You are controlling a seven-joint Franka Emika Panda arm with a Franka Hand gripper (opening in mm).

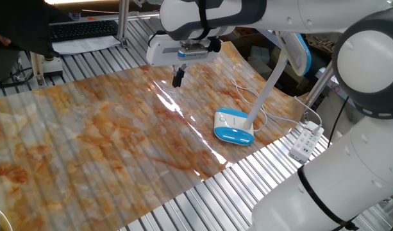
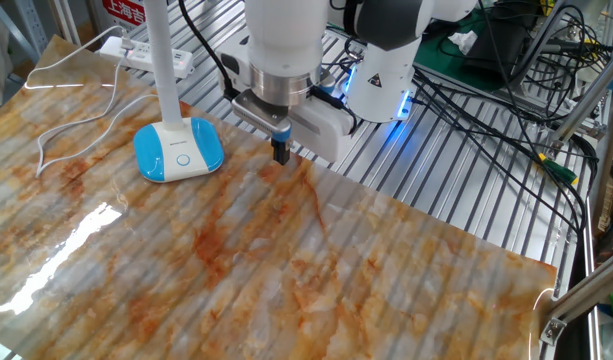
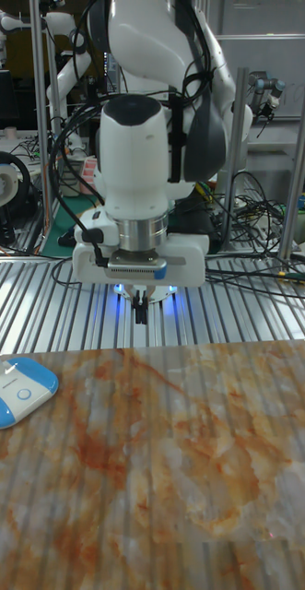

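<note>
My gripper (image 1: 177,77) hangs above the marbled sheet (image 1: 100,135), pointing down. Its dark fingers stand close together, and nothing shows between them in exterior view 3, where the gripper (image 3: 140,310) appears beyond the sheet's far edge. A white and blue desk lamp (image 1: 234,135) stands upright on the sheet, apart from the gripper. Exterior view 2 has the lamp's base (image 2: 180,150) to the left of the gripper (image 2: 280,152).
A white power strip (image 1: 306,142) lies on the slatted metal table (image 1: 202,199), with white cable looping past the lamp. A keyboard (image 1: 84,30) sits at the back left. Black cables (image 2: 516,150) crowd one side. Most of the sheet is bare.
</note>
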